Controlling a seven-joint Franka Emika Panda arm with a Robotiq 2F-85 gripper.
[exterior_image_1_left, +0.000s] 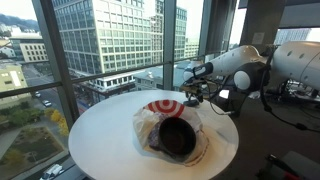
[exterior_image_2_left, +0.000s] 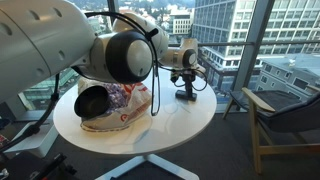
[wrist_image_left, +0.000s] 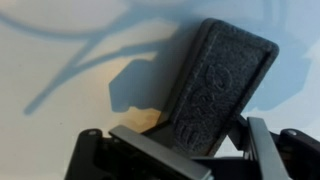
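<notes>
A dark, textured block like an eraser (wrist_image_left: 222, 85) lies on the white table, tilted across the wrist view, its near end between the fingers of my gripper. These fingers are part open around that end; whether both touch it is hard to tell. In exterior view 2 the gripper (exterior_image_2_left: 186, 90) points down over the dark block (exterior_image_2_left: 185, 96) near the table's window side. From exterior view 1, the gripper (exterior_image_1_left: 193, 99) is low at the table's far right, with the block too small to make out clearly.
A black bowl or pot (exterior_image_1_left: 178, 138) rests on a crumpled red-and-white plastic bag (exterior_image_1_left: 145, 121) near the table's middle. The left half of the round white table (exterior_image_1_left: 100, 135) is clear. A wooden chair (exterior_image_2_left: 285, 115) stands beyond the table's edge.
</notes>
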